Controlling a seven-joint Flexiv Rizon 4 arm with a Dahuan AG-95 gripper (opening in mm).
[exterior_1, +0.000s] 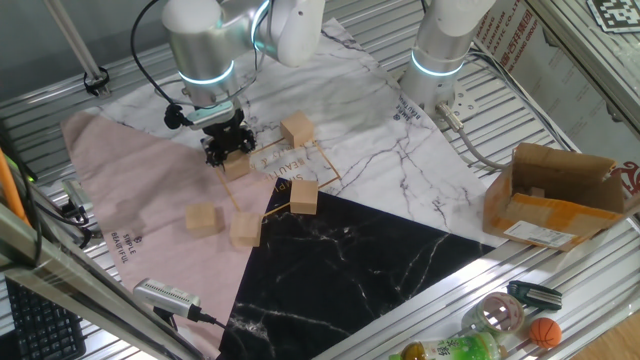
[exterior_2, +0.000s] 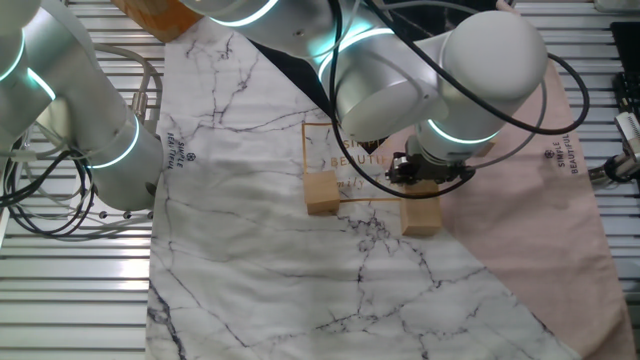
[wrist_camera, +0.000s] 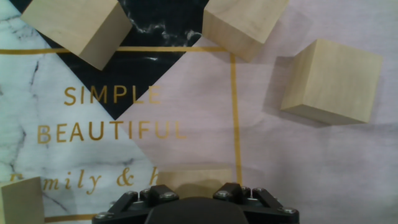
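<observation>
My gripper (exterior_1: 230, 143) is pointed down at a plain wooden block (exterior_1: 236, 165) at one corner of the gold-printed frame. In the wrist view, the block (wrist_camera: 194, 176) shows between and just beyond the two black fingers (wrist_camera: 158, 195), which stand apart. Its near part is hidden, so whether the fingers press on it cannot be told. From the other side, the gripper (exterior_2: 412, 170) sits right above the block (exterior_2: 420, 215). Other similar blocks lie around it: one (exterior_1: 297, 129) on white marble, one (exterior_1: 304, 197) by the black area, two (exterior_1: 246, 229) (exterior_1: 203, 219) on pink.
An open cardboard box (exterior_1: 545, 215) with something wooden inside stands at the right. A tape roll (exterior_1: 497, 313), an orange ball (exterior_1: 545, 332) and a green-labelled bottle (exterior_1: 460, 348) sit at the front right. The base of my own arm (exterior_1: 440, 60) stands at the back. Black marble cloth in front is clear.
</observation>
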